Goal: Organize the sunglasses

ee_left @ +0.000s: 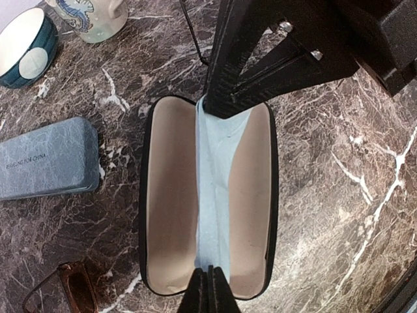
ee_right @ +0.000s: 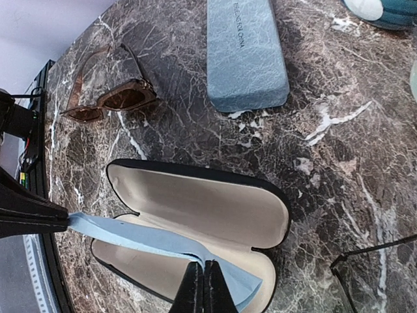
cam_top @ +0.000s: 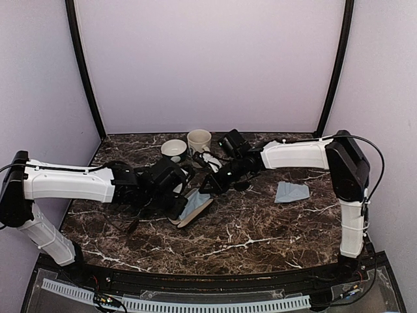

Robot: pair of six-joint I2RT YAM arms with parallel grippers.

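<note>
An open, cream-lined glasses case (ee_left: 171, 195) lies on the marble table, and a light-blue cloth (ee_left: 214, 189) is stretched lengthwise above it. My left gripper is shut on one end of the cloth. On the other end my right gripper is shut too, with the cloth passing under its fingertips. From the top view the left gripper (cam_top: 179, 199) and right gripper (cam_top: 207, 181) face each other over the case. A brown pair of sunglasses (ee_right: 117, 98) rests on the table to the left of the case, its temples unfolded.
A closed blue-grey case (ee_right: 247, 59) lies near the open one. At the back stand a bowl (cam_top: 174, 149) and a mug (cam_top: 199, 140). A second blue cloth (cam_top: 291, 192) lies flat at the right. The front right table is clear.
</note>
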